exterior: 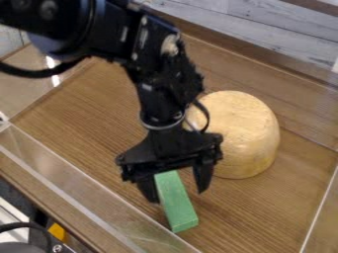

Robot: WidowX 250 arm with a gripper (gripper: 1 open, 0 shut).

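Observation:
My gripper (173, 179) reaches down from the top left and stands open over a green bar (179, 210), its fingers near the bar's upper part. The bar lies on the wooden surface near the clear front wall. Whether the fingers touch it is hard to tell. A large round tan object (239, 128) sits behind the gripper to the right.
A clear wall (73, 183) runs along the front left, with cables beyond it at the lower left. A pale plank wall (264, 20) stands at the back. Bare wood (79, 119) is free at the left and right.

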